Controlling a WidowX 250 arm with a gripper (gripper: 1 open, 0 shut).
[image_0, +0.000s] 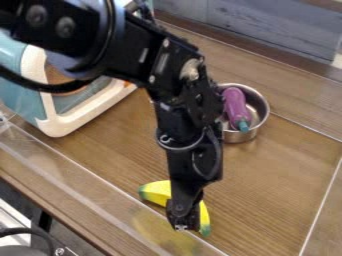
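Observation:
My black gripper (185, 208) hangs low over a yellow banana (155, 191) near the table's front, its open fingers around the banana's middle. The banana's right end reaches down past the fingers; the gripper hides part of it.
A steel bowl (255, 103) holding a purple object (235, 105) with a teal end stands behind at the right. A white and light blue box (60, 118) is at the back left. The wooden table (274, 185) is otherwise clear at the right.

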